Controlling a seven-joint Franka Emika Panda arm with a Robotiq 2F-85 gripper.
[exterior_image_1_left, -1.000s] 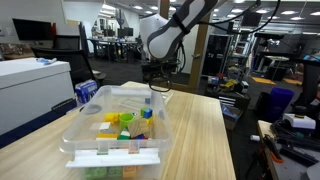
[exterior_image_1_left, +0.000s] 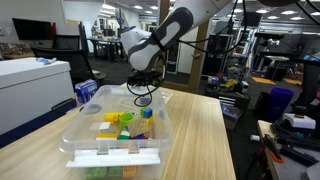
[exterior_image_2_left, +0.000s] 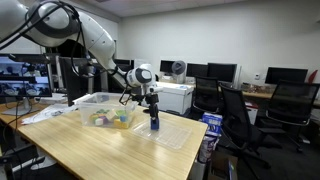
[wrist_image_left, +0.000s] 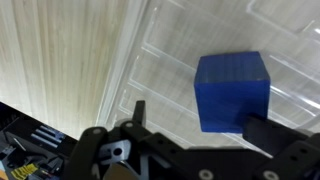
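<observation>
A blue block (wrist_image_left: 232, 92) rests on a clear plastic lid (wrist_image_left: 170, 60) in the wrist view. My gripper is open there, one finger to the left of the block and the other overlapping its lower right corner; whether they touch cannot be told. In exterior view 2, the blue block (exterior_image_2_left: 155, 124) is on the clear lid (exterior_image_2_left: 178, 133) upon the table, with the gripper (exterior_image_2_left: 148, 101) right over it. Exterior view 1 has the gripper (exterior_image_1_left: 143, 90) behind the clear bin, its fingertips hard to make out.
The clear bin (exterior_image_1_left: 73, 133) holds several coloured blocks (exterior_image_1_left: 126, 119). A blue-and-white box (exterior_image_1_left: 87, 92) stands beside it. Bare wooden table (exterior_image_1_left: 200, 135) lies to the right of the bin in exterior view 1.
In exterior view 1, the arm has swung left and the gripper has come down behind the bin. The bin and its blocks look unmoved.
</observation>
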